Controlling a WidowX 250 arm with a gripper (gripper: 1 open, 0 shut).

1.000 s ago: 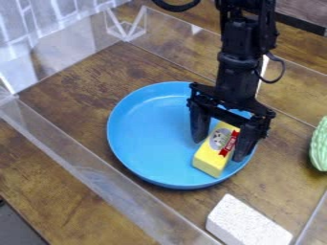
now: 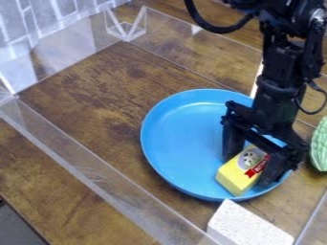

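A blue plate [image 2: 179, 134] lies on the wooden surface. On its right part sits a yellow box [image 2: 236, 178] with a red label and a small picture. My black gripper [image 2: 255, 149] is down over the box from the right, its fingers around the box's upper end. It stands open; whether the fingers touch the box is hard to tell.
A white block [image 2: 246, 228] lies at the front right, below the plate. A green object [image 2: 319, 161] is at the right edge. The wooden surface [image 2: 90, 105] at left is clear, bordered by transparent strips.
My gripper has moved toward the right and lower over the box. The plate is further right in view than a second ago, with the box still on it.
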